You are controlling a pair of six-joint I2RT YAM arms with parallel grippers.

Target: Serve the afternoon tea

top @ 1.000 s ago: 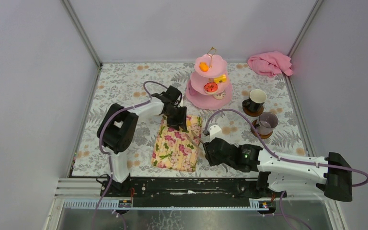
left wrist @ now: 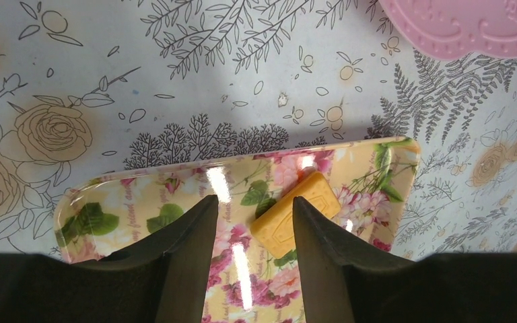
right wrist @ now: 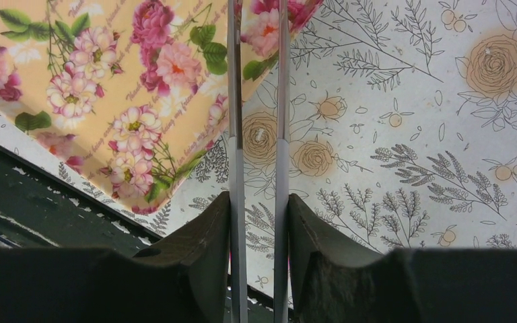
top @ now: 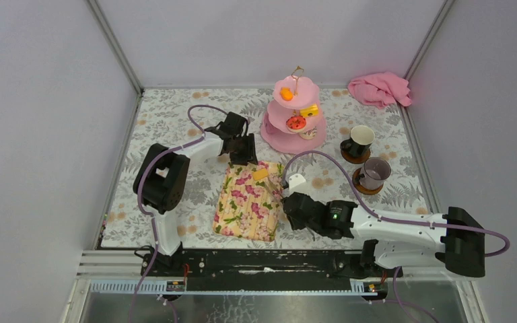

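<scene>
An orange biscuit (top: 260, 174) (left wrist: 295, 214) lies near the far right corner of the floral tray (top: 239, 208) (left wrist: 128, 208). Above the tray's far edge is my left gripper (top: 244, 158), its fingers some way apart with nothing visible between them. My right gripper (top: 289, 212), beside the tray's right side, is shut on silver metal tongs (right wrist: 283, 108) that reach over the tray. A pink three-tier stand (top: 284, 140) at the back holds several treats.
Two mugs (top: 362, 136) stand on coasters at the right. A pink cloth (top: 377, 87) lies in the back right corner. The table's left part is clear apart from my left arm.
My left gripper has moved back and left, off the biscuit, which now shows on the tray. My right gripper with the tongs has shifted slightly left.
</scene>
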